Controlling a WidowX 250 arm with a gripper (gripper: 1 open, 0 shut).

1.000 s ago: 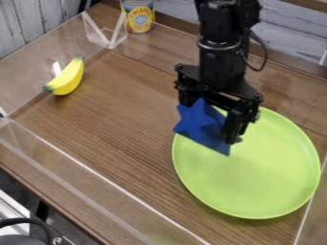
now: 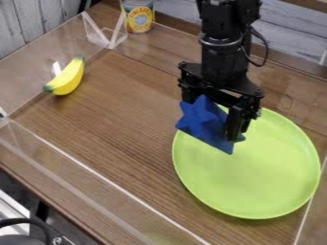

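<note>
My black gripper (image 2: 213, 107) is lowered over the upper left rim of a light green plate (image 2: 246, 187) on the right side of the wooden table. Between its fingers is a blue object (image 2: 205, 126), partly hidden by the gripper, held over the plate's edge.
A yellow banana (image 2: 67, 76) lies at the left of the wooden table (image 2: 96, 144). A can (image 2: 138, 14) stands at the back near a clear plastic divider. The middle and front left of the table are clear.
My gripper has shifted very slightly; otherwise the scene looks the same.
</note>
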